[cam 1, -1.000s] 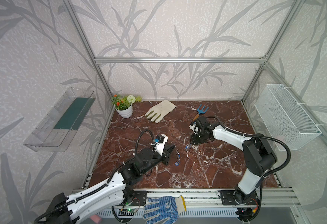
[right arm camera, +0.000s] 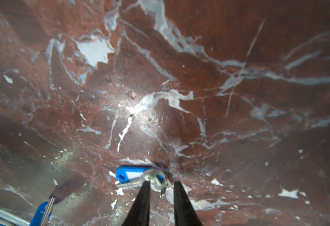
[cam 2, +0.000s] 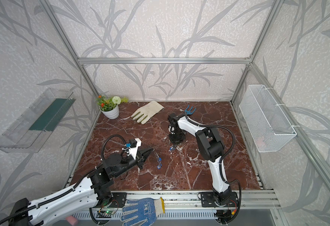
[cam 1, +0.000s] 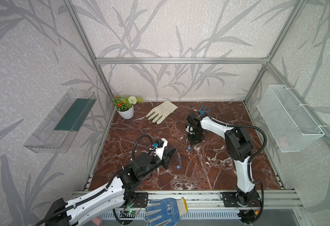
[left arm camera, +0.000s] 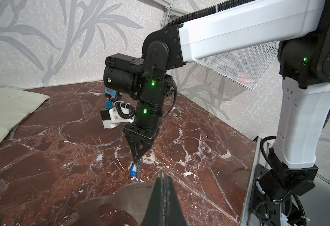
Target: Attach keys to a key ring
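Observation:
My left gripper [cam 1: 175,149] is shut high on the left. From its tips hangs a thin silver chain with blue-headed keys [cam 1: 179,166], so it seems to grip the key ring, whose hold point is too small to make out. A loose key with a blue head [right arm camera: 134,170] and a small silver ring or clip [right arm camera: 156,179] lies at my right gripper. The right fingers stand apart on either side of the metal end, pointing down close to the table. In the left wrist view, the key's blue part [left arm camera: 134,170] shows just under the right fingertips.
A beige glove [cam 1: 162,111], a flower pot [cam 1: 125,112] and a blue fork tool [cam 1: 204,110] lie along the back. A blue glove [cam 1: 164,211] is at the front edge. Wire baskets hang on both side walls. Right-front table is clear.
The right arm has swung left and become more upright over the loose key. The left arm has shifted slightly.

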